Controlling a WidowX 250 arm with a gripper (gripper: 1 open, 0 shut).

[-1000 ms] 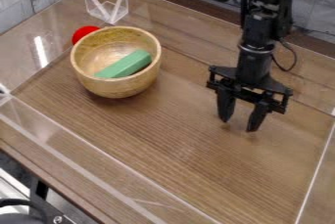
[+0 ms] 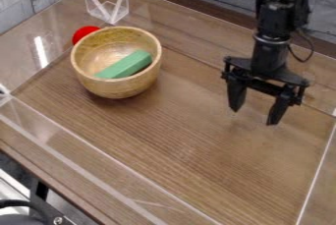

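At the right of the camera view, the black robot arm reaches down from the top to its gripper (image 2: pixel 256 103), low over the wooden table (image 2: pixel 171 170). The gripper stands open, with two dark fingers spread apart and nothing seen between them. On the left, a wooden bowl (image 2: pixel 94 84) holds a green block (image 2: pixel 125 64). A red round object (image 2: pixel 85 34), partly hidden by the bowl, sits behind it at the upper left.
A clear plastic stand (image 2: pixel 105 5) stands at the back left. The middle and front of the table are clear. Grey walls edge the table at the back.
The arm and gripper have shifted slightly to the right compared with the frame since about a second ago. The bowl and its green block look unchanged.
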